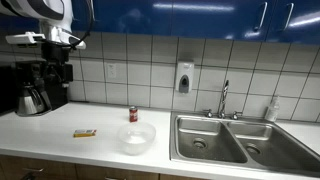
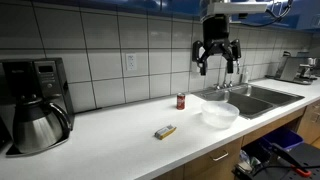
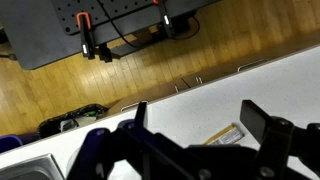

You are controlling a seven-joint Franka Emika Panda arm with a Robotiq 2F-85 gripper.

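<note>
My gripper (image 1: 57, 76) hangs high above the left part of the counter in exterior view 1, its fingers apart with nothing between them. On the counter below lies a small yellow-orange bar-shaped item (image 1: 85, 133); it also shows near my gripper in the wrist view, as a yellow-edged item (image 3: 223, 135) partly covered by a finger. A clear, empty-looking bowl (image 1: 136, 138) stands to its right. Behind the bowl is an upright red can (image 1: 133, 114). In exterior view 2, the bowl (image 2: 220, 115) is beneath my gripper (image 2: 217, 68), well apart from it.
A coffee maker (image 2: 43, 105) stands at the counter's left end. To the right, a double sink (image 1: 230, 140) with a faucet (image 1: 222, 100) adjoins the counter. Blue cabinets (image 1: 220, 18) hang above. Open counter (image 2: 100, 140) lies between the coffee maker and the bar-shaped item.
</note>
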